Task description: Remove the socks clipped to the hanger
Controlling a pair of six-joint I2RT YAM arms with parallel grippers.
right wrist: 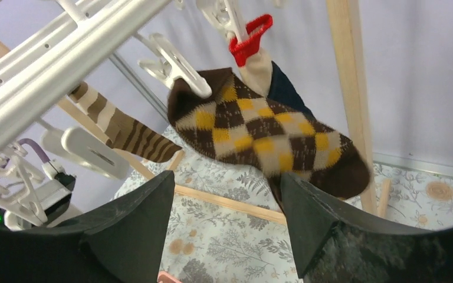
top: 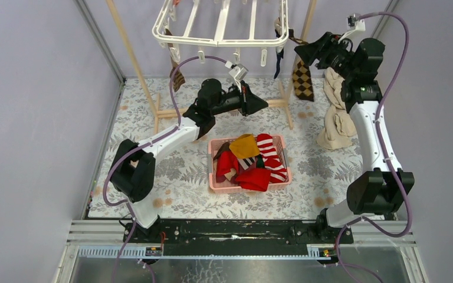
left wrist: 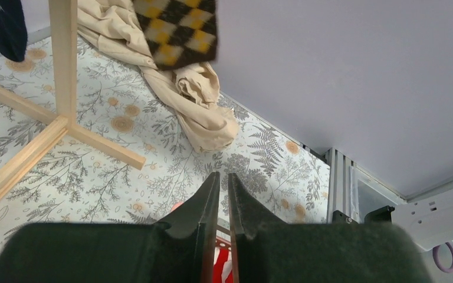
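A brown, yellow and beige checkered sock (right wrist: 259, 127) is held at its cuff by a white clip (right wrist: 183, 73) of the hanger (top: 218, 42). Its body slants away to the right, blurred. My right gripper (top: 304, 53) is open; in the right wrist view the sock lies beyond its fingers (right wrist: 147, 218), not gripped. A brown striped sock (right wrist: 135, 132) and a red-cuffed sock (right wrist: 256, 68) hang from the hanger too. Over the basket's back side, my left gripper (top: 261, 104) is shut, with only a narrow slit and nothing visible between its fingers.
A pink basket (top: 211, 168) on the patterned table holds several red, striped and mustard socks. Wooden stand legs (top: 131, 50) rise on both sides of the hanger. Beige cloth (top: 336, 121) lies at the right rear. Table on both sides of the basket is clear.
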